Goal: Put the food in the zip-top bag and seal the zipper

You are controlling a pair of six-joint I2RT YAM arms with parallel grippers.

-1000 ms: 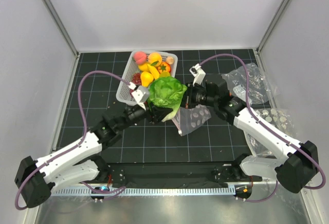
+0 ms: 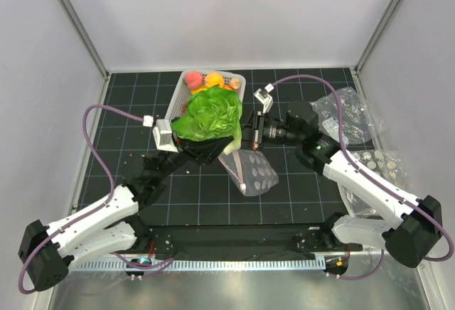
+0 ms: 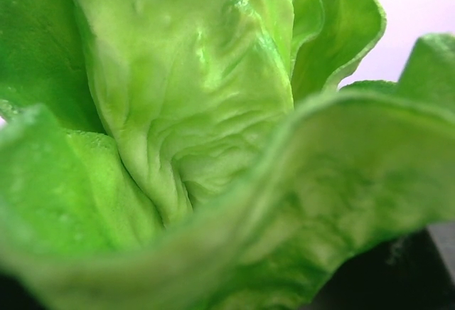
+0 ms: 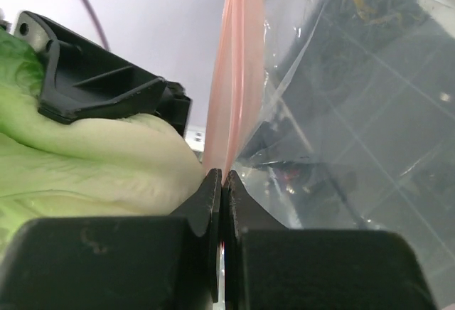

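A big green lettuce (image 2: 210,118) hangs above the table in the top view, its pale stem (image 4: 106,161) towards my right gripper. My left gripper (image 2: 217,151) is shut on the lettuce, one black finger (image 4: 99,82) lying against the stem in the right wrist view. Leaves (image 3: 185,68) fill the left wrist view and hide most of that finger. My right gripper is shut on the edge of the clear zip top bag (image 4: 348,104), by its pink zipper strip (image 4: 238,54). The stem end is beside the strip, outside the visible bag film.
Behind the lettuce stands a white basket (image 2: 177,97) of fruit and vegetables, partly covered from above. Clear bags (image 2: 345,114) lie along the right side. Dark tiles at the front middle are bare.
The lettuce has swung left with my left gripper and looks larger, covering more of the basket. My right gripper shifted slightly left; the bag hangs from it.
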